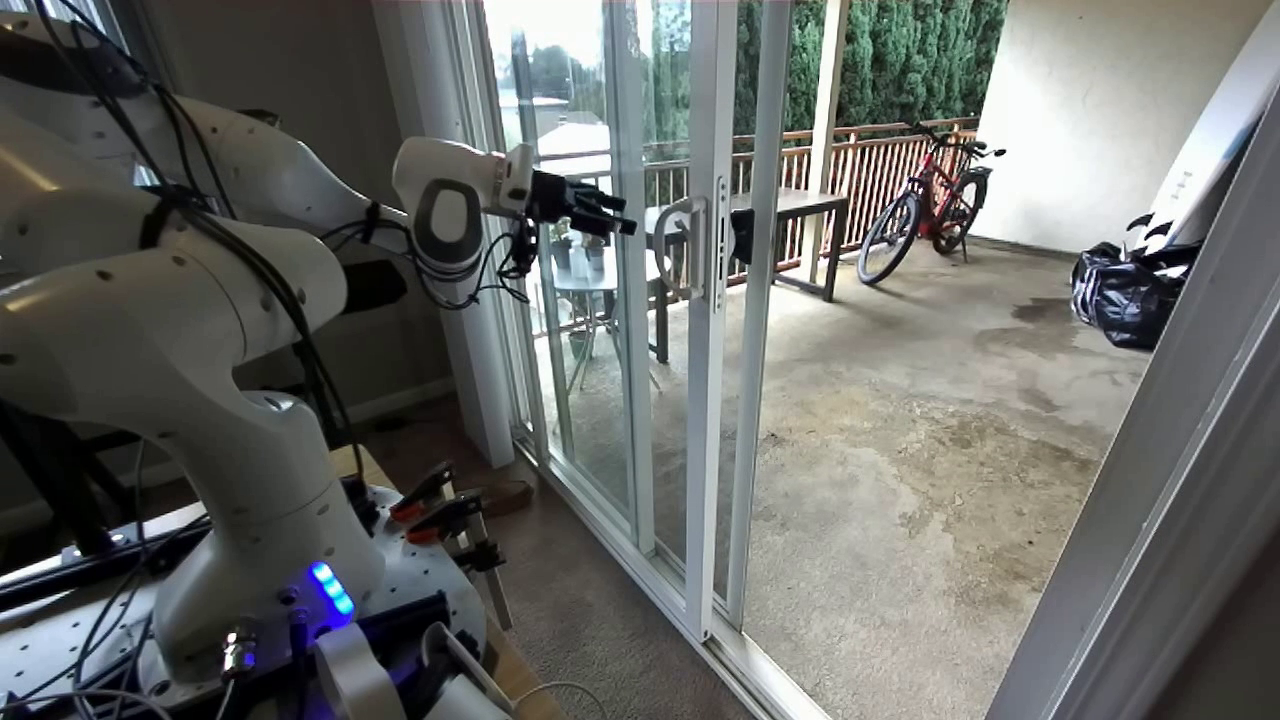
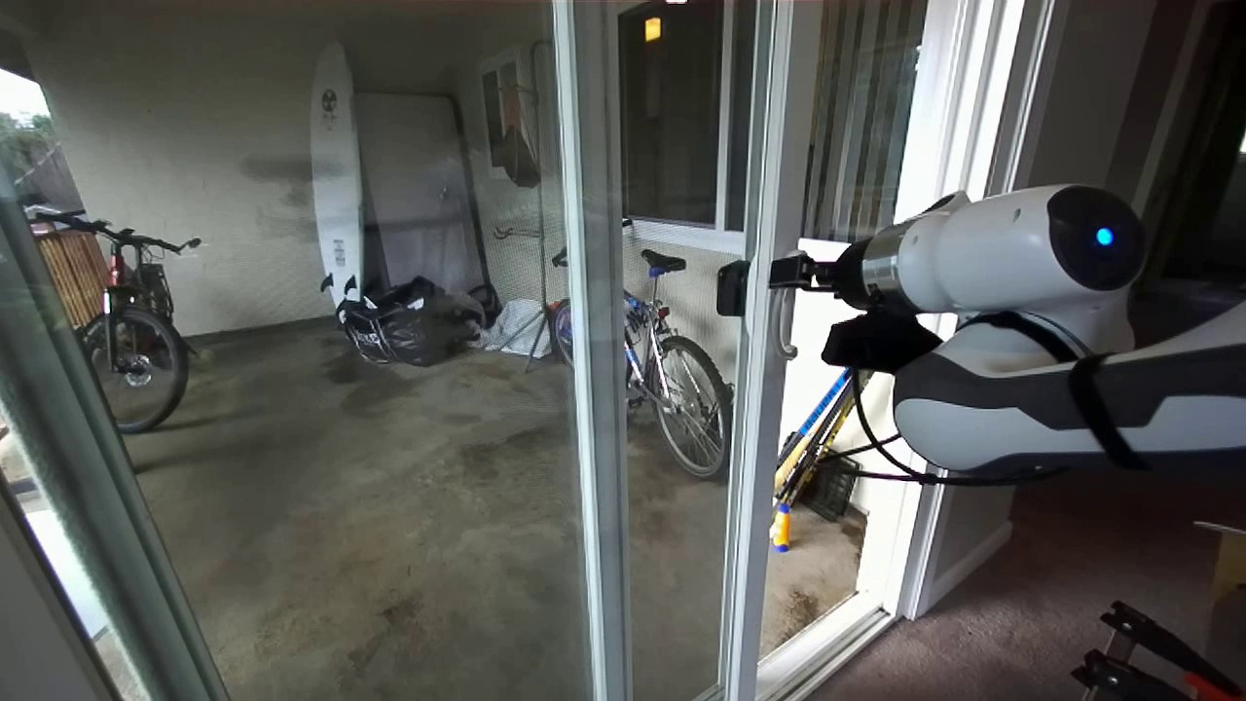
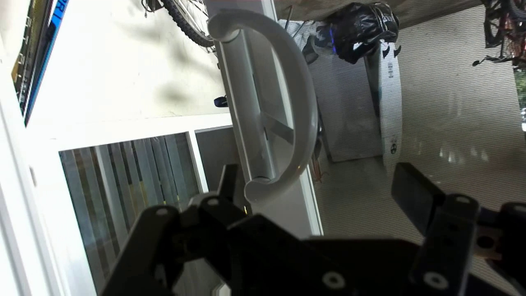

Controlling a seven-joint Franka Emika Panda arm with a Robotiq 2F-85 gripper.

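Note:
A sliding glass door with a white frame [image 1: 704, 480] stands partly open onto a patio. On its edge is a pale, curved D-shaped handle [image 1: 662, 250], which fills the upper middle of the wrist view [image 3: 308, 108]. My gripper [image 1: 626, 224] hovers to the left of the handle in exterior view 1, with a small gap between them. In the wrist view its two dark fingers [image 3: 411, 195] are spread wide, and nothing is between them. The handle lies ahead of the fingertips, nearer the left finger. From exterior view 2 the gripper [image 2: 791, 273] overlaps the handle's top, so the distance there is hard to judge.
The fixed door frame [image 1: 1152, 480] rises at the right of the opening. Beyond it lie bare concrete, a red bicycle [image 1: 924, 204] and a black bag [image 1: 1128, 300]. Clamps [image 1: 450, 516] sit on the robot's table. Carpet is clear before the door track.

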